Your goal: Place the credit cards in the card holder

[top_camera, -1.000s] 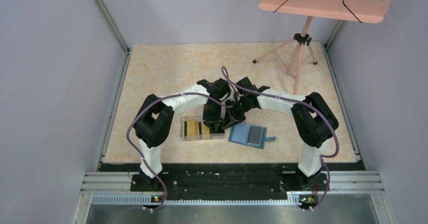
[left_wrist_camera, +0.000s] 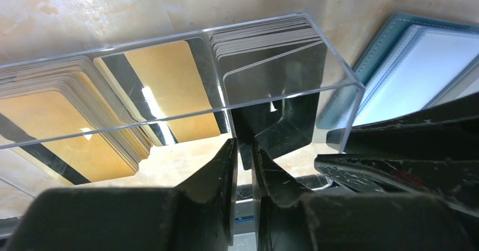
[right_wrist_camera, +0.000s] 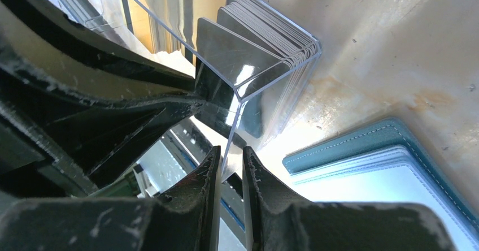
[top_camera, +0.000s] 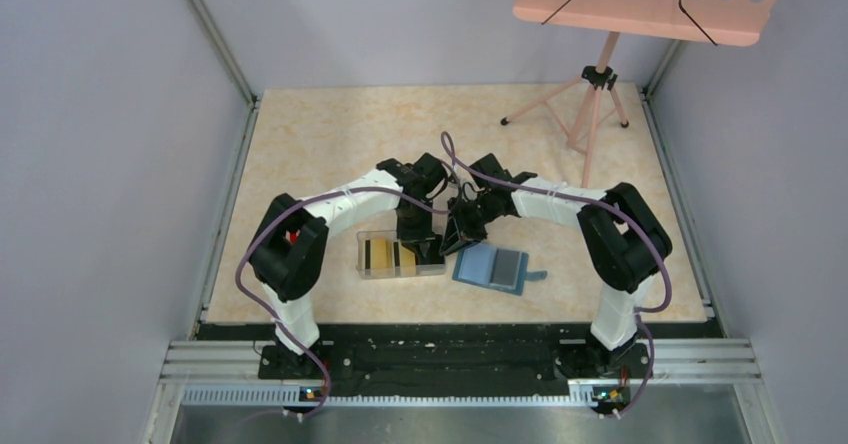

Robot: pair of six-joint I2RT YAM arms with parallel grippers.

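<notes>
A clear card organiser (top_camera: 362, 269) holds gold cards (left_wrist_camera: 68, 143) in two compartments and black cards (left_wrist_camera: 277, 124) in the end one, one black card standing apart in front of the stack. My left gripper is shut at that compartment's front, with nothing clearly between its fingertips. My right gripper is shut on the clear organiser's end corner. The blue card holder (top_camera: 480, 264) lies open just to the right, also in the right wrist view (right_wrist_camera: 350, 138).
A pink stand (top_camera: 590, 114) is at the back right. The back left of the tabletop (top_camera: 330, 129) is clear. Both arms meet closely over the organiser, with purple cables draped over them.
My left gripper shifted slightly left from a second ago. The right arm is practically unmoved.
</notes>
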